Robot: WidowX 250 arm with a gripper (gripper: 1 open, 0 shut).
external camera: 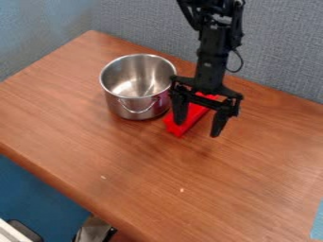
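My black gripper (pixel 198 122) is open and low over a red bar (pixel 183 127), its two fingers on either side of it. The gripper hides much of the bar; whether the fingers touch it cannot be told. Just to the left stands a steel pot (pixel 136 87) with a wire handle on its near side, upright on the wooden table.
The wooden table (pixel 127 180) is clear in front and to the right. A grey padded wall (pixel 127 24) runs along the back. The table's near-left edge drops to a blue surface.
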